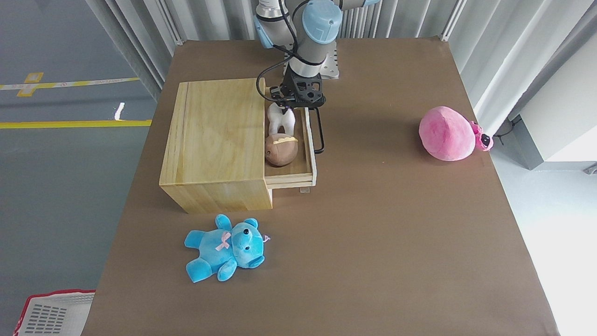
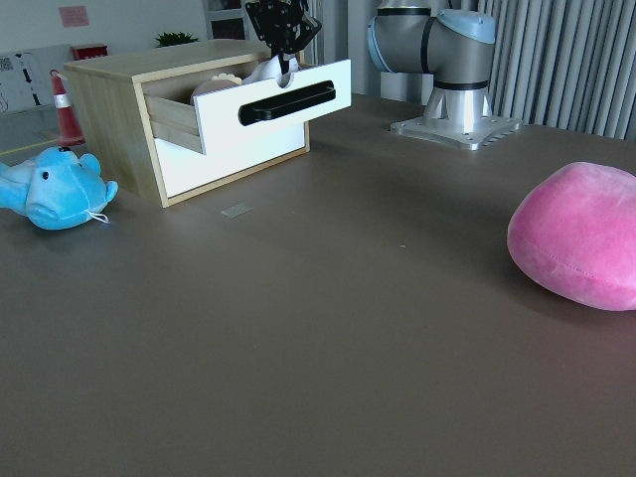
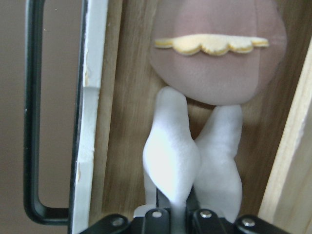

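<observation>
My gripper (image 1: 285, 108) is lowered into the open drawer (image 1: 305, 168) of the wooden cabinet (image 1: 212, 134), at the white plush (image 1: 280, 123), whose legs fill the bottom of the wrist view (image 3: 170, 156). The fingertips are hidden by the white plush, so I cannot tell how tightly they close. Beside it, touching, a brown round plush (image 1: 281, 150) with a cream frill lies in the drawer. The black handle (image 2: 288, 101) is on the drawer's white front.
A blue bear (image 1: 218, 252) lies in front of the cabinet. A pink plush (image 1: 446, 134) sits near the table's right edge. The table's middle and right front are clear. A basket stands on the floor at bottom left.
</observation>
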